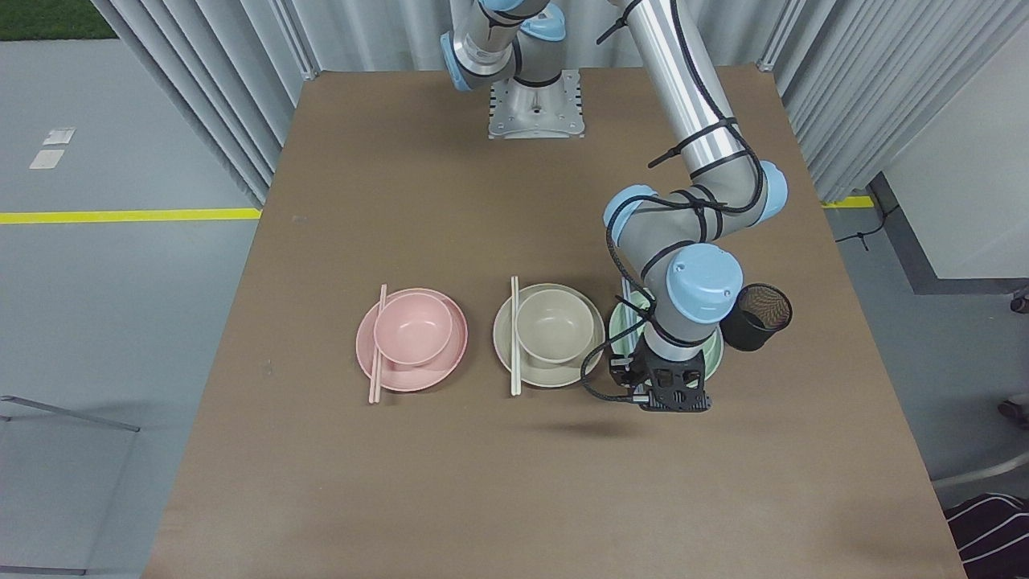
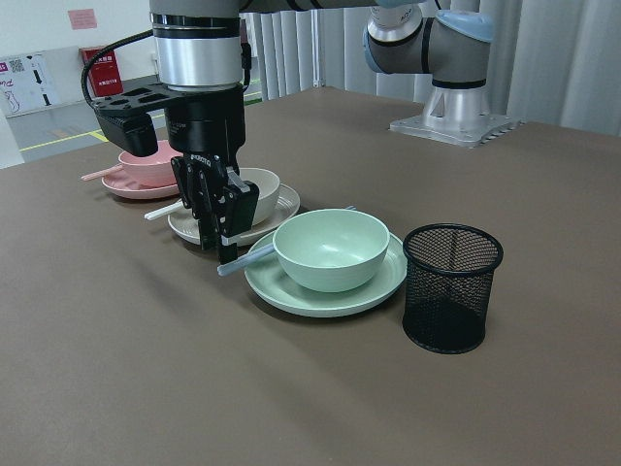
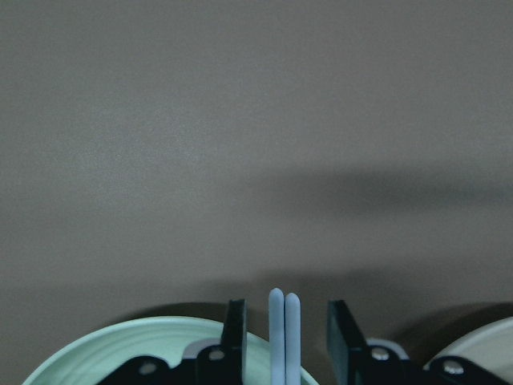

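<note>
My gripper is open, low over the near end of a pair of light blue chopsticks (image 3: 284, 341) on the green plate (image 2: 320, 301), its two fingers standing apart on either side of them. A green bowl (image 2: 335, 254) sits on that plate, mostly hidden under the arm in the front view. A black mesh cup (image 1: 757, 315) stands to the right of the green plate.
A cream bowl (image 1: 555, 323) with plate and chopsticks and a pink bowl (image 1: 415, 328) with plate and chopsticks lie to the left. The base of my own arm (image 1: 535, 111) is at the back. The table's front area (image 1: 540, 492) is clear.
</note>
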